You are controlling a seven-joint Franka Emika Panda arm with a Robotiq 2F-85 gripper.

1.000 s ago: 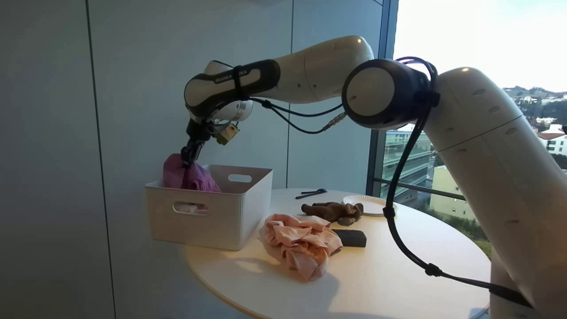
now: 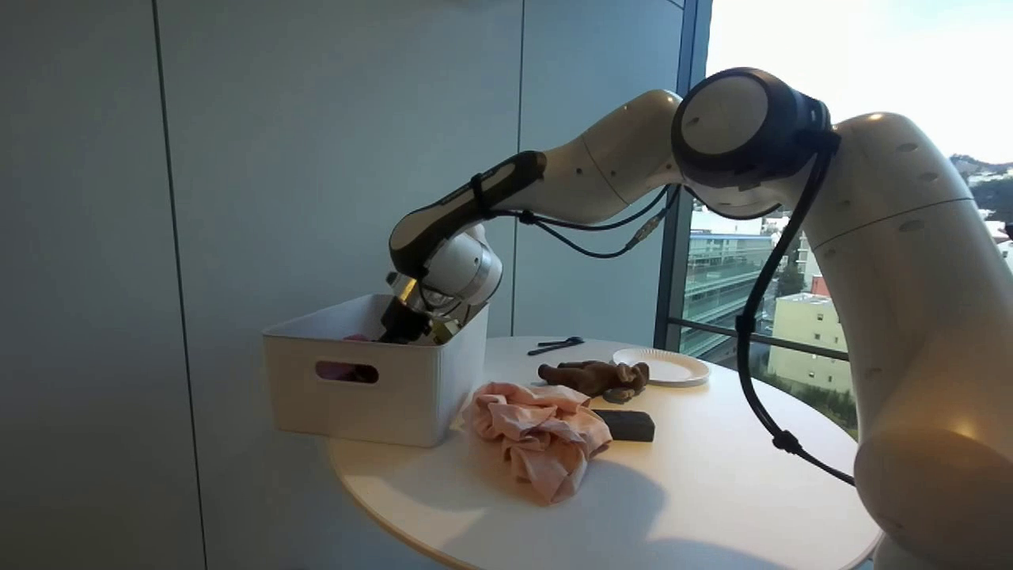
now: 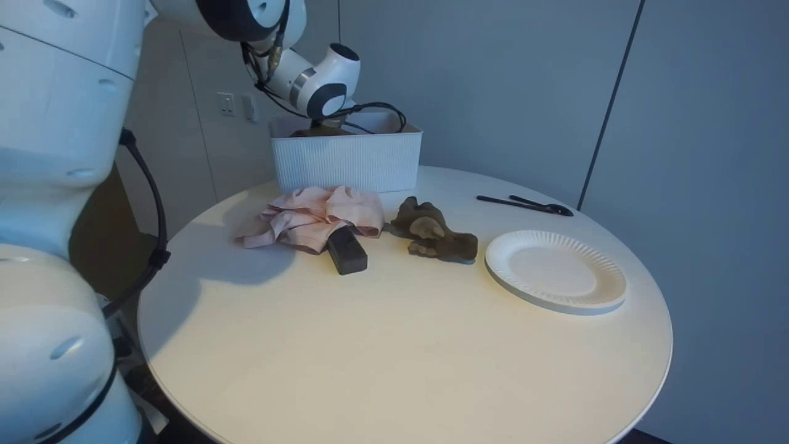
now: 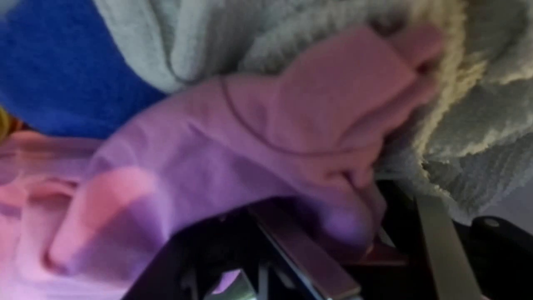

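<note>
Down inside the white bin (image 2: 351, 404), my gripper stands open, its fingers (image 4: 312, 255) spread apart. A pink-purple cloth (image 4: 200, 150) lies bunched against them in the wrist view, and a fold of it dips into the gap between the fingers. Beneath and around that cloth are a whitish fluffy cloth (image 4: 285, 30) and a blue cloth (image 4: 55, 65). From outside, the bin walls hide my fingertips.
A peach cloth (image 2: 536, 432) lies crumpled beside the bin, touching a black block (image 3: 347, 251). A brown plush toy (image 3: 436, 233), a white paper plate (image 3: 551, 267) and black utensils (image 3: 525, 204) lie further along. The table's near half (image 3: 414, 355) is bare.
One second ago my gripper was above the bin's left part, with the purple cloth raised at its fingers. It has since moved right and down into the bin, and the cloth lies lower.
</note>
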